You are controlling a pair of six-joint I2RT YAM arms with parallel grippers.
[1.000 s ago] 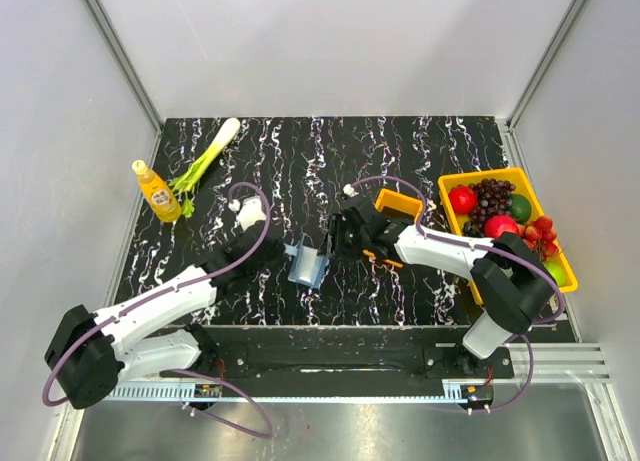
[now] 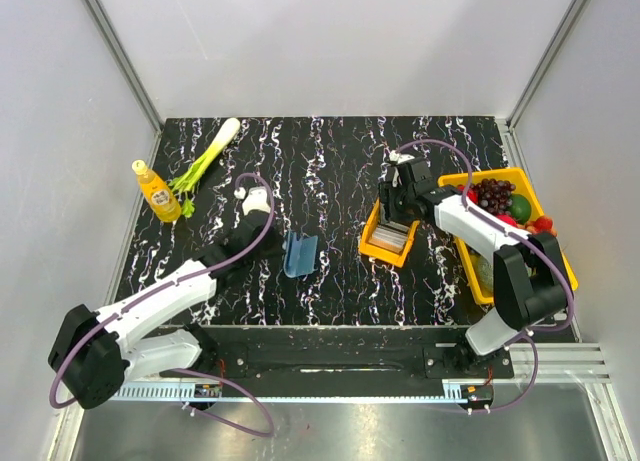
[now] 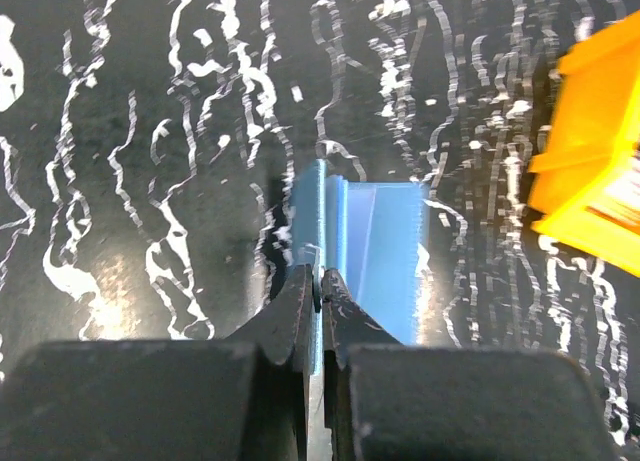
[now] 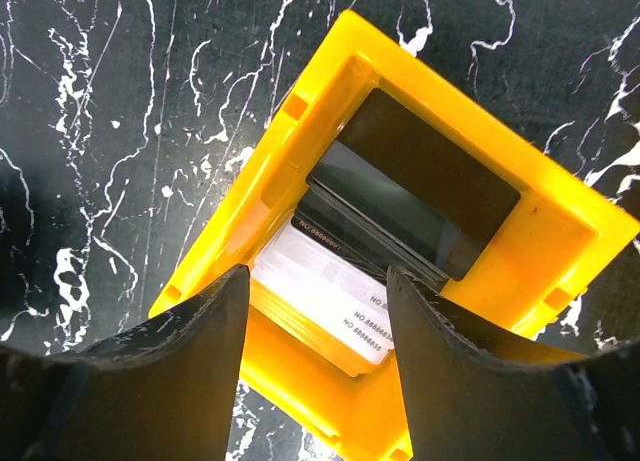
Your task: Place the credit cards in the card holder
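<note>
The blue card holder (image 2: 301, 254) stands partly opened out over the table in the left half, its near cover edge between the fingertips of my left gripper, which is shut on it. In the left wrist view one blue flap (image 3: 385, 246) spreads to the right. Over the small orange box (image 4: 215, 246) hovers my right gripper, open, with nothing between its fingers. Inside that box lie black cards (image 4: 410, 181) and a white card (image 4: 322, 286) with printed characters, tilted side by side.
A yellow basket of fruit (image 2: 482, 289) stands at the right, under the right forearm. A yellow bottle (image 2: 158, 193) and a leek (image 2: 210, 157) lie at the far left. The back middle of the table is clear.
My right gripper has moved from beside the card holder to the right, over the orange box. The left gripper shifted slightly, keeping the holder, whose flap changed angle.
</note>
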